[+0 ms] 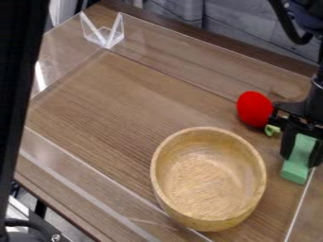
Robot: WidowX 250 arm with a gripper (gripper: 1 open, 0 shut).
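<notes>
At the right edge my black gripper (294, 128) is low over a green block (297, 166), its fingers round or just over the block's upper end; whether they are closed on it is hard to tell. A red round object (254, 109) lies to the left of the gripper, with a small light green piece (271, 130) below it. A round wooden bowl (206, 187) sits in the lower middle, left of the green block.
A clear plastic container (104, 32) stands at the back left of the wooden table (127, 104). The middle and left of the table are otherwise bare. Dark structures line the left edge.
</notes>
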